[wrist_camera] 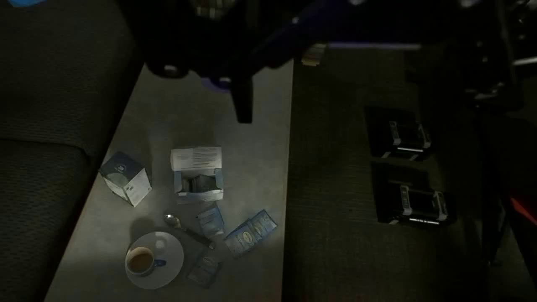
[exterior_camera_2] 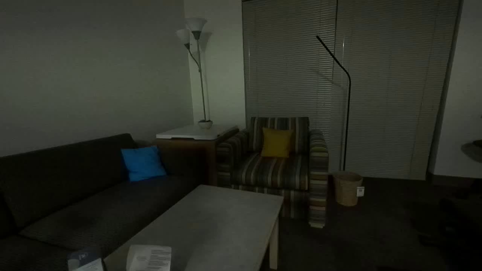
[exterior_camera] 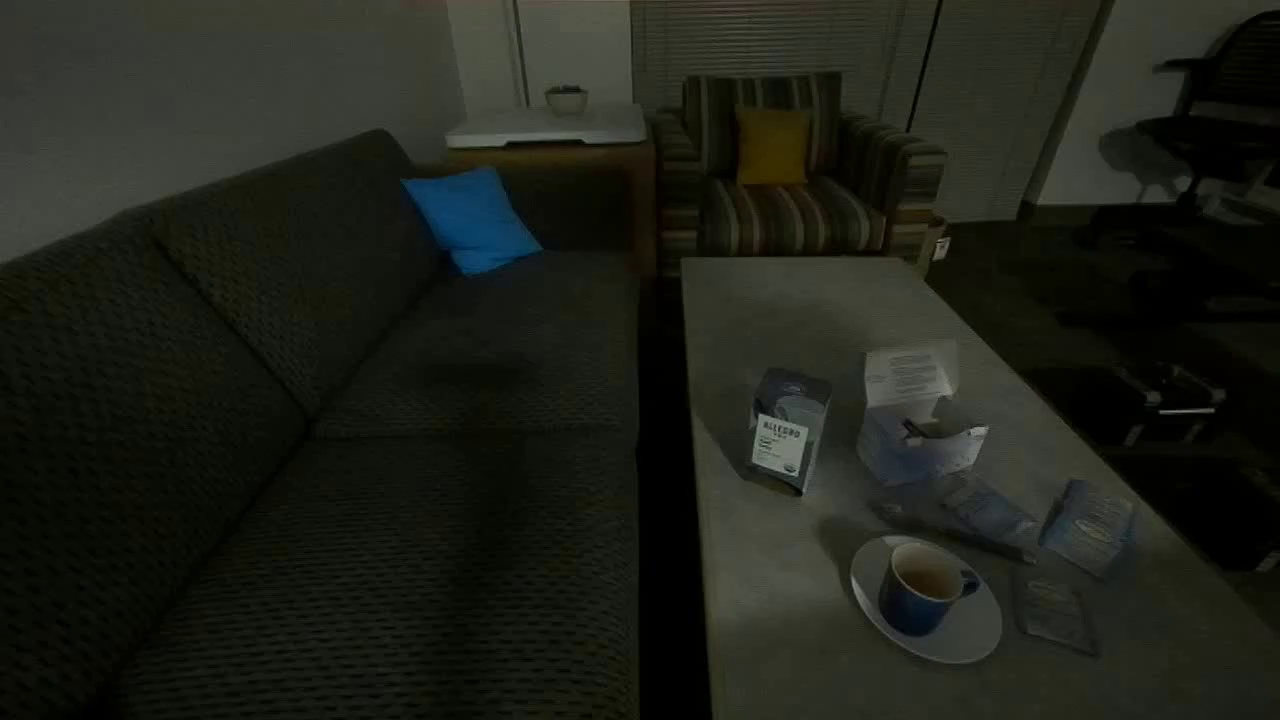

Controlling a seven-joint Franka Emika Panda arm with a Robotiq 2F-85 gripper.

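Note:
In the wrist view my gripper is a dark shape along the top, with one finger [wrist_camera: 244, 103] clear above the table and the other side lost in shadow at the right. It looks open, and nothing shows held. Below it stands a tea box with its lid up [wrist_camera: 198, 182], sachets inside. A dark carton [exterior_camera: 788, 432] stands left of the box. Nearer the camera, a blue cup of brown liquid [exterior_camera: 918, 590] rests on a white saucer [exterior_camera: 974, 634]. A spoon [wrist_camera: 188, 231] and several sachets [wrist_camera: 250, 233] lie beside it.
The grey coffee table [exterior_camera: 792, 312] has its far half bare. A dark sofa [exterior_camera: 480, 540] with a blue pillow [exterior_camera: 474, 220] runs along its left. A striped armchair [exterior_camera_2: 271, 174] stands beyond. Two black cases [wrist_camera: 410, 141] sit on the floor at right. Light is dim.

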